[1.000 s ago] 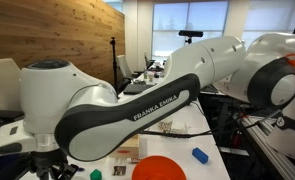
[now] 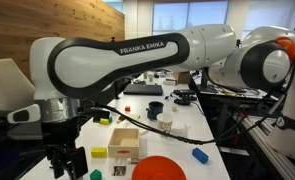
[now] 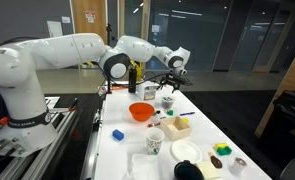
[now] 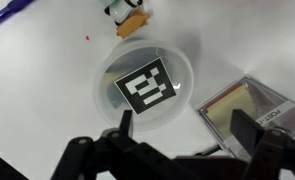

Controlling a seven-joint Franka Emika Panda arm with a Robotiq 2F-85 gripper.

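In the wrist view a round, clear shallow container point(image 4: 105, 100) lies on the white table, with a black-and-white square marker point(image 4: 145, 86) inside its outline. My gripper is open over its near side, the two dark fingers point(image 4: 127, 148) apart with nothing held between them. From the side, the gripper point(image 2: 69, 162) points down at the table's left end. The container cannot be made out in exterior view 1.
A clear box point(image 4: 252, 112) lies close by the right finger. Beyond the container is an orange piece point(image 4: 132, 24). A red bowl point(image 2: 159, 170), a light wooden box point(image 2: 124, 139), a white mug point(image 2: 165, 122) and a blue block point(image 2: 200, 155) stand elsewhere on the table.
My arm has risen and its wrist has shifted slightly right in exterior view 1. The wooden box and white mug, mostly covered by the arm earlier, now show.
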